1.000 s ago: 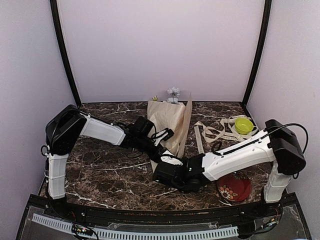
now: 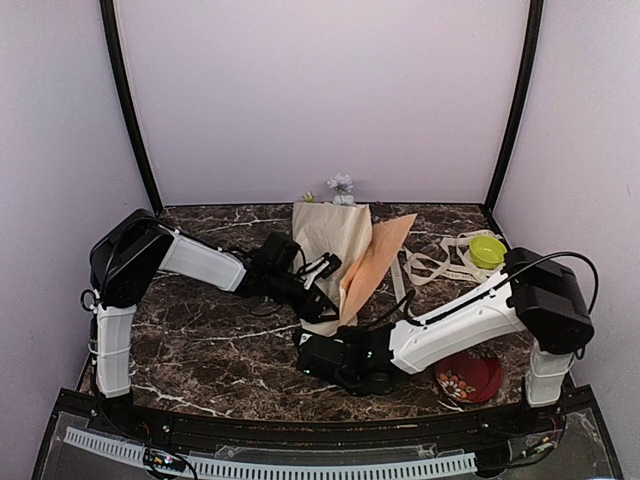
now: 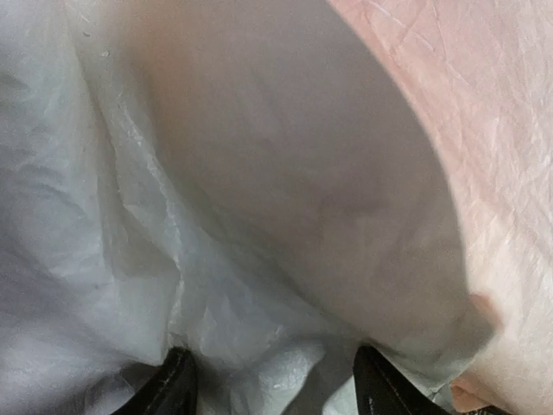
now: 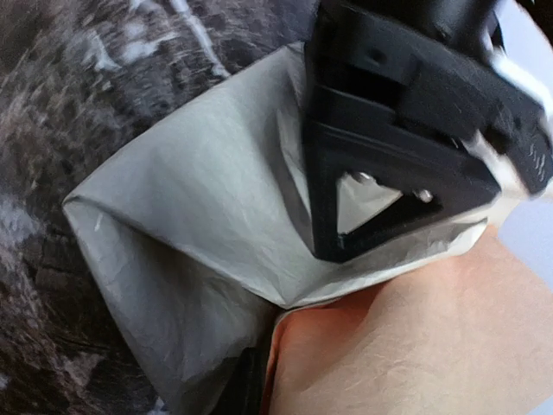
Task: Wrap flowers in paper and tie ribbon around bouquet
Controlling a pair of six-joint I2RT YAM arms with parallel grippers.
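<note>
Cream wrapping paper point(image 2: 325, 230) stands around the bouquet at the table's middle. Its peach-coloured flap point(image 2: 382, 255) leans out to the right. White flowers point(image 2: 341, 184) show above the paper's far edge, while the stems are hidden. My left gripper point(image 2: 322, 310) lies over the lower part of the wrap, with open fingers point(image 3: 177, 380) spread against the pale paper point(image 3: 233, 303). Just in front of it, my right gripper point(image 2: 303, 345) is shut at the paper's lower end. Beside its dark fingertips point(image 4: 246, 380) runs the peach sheet's edge; whether paper is pinched there is unclear.
A pale ribbon point(image 2: 425, 268) lies in loops at the right, close to a green bowl point(image 2: 487, 251). The red flowered plate point(image 2: 470, 376) sits near the front right, beside the right arm. Bare marble table point(image 2: 190, 340) is clear at front left.
The right gripper has shifted slightly toward the front left. The peach flap, upright before, now leans out to the right. The left arm looks still.
</note>
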